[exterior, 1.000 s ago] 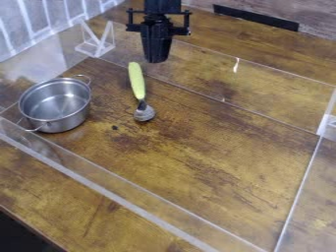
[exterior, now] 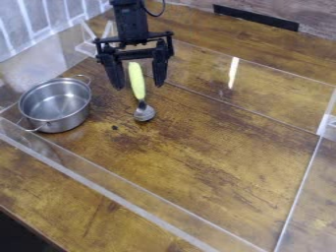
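A spoon with a pale yellow-green handle (exterior: 137, 81) and a metal bowl end (exterior: 144, 112) lies on the wooden table. My black gripper (exterior: 137, 77) is open, its two fingers either side of the handle's upper part, seen from above at an angle; whether they touch it I cannot tell. A steel pot (exterior: 57, 103) with side handles stands to the left of the spoon.
Clear panels edge the wooden work surface (exterior: 223, 157), along the left, front and right. A pale brick-patterned wall (exterior: 33, 25) is at the back left. The middle and right of the table are clear.
My gripper has come down and toward the front left, from behind the spoon to over its handle. The spoon and pot look unmoved.
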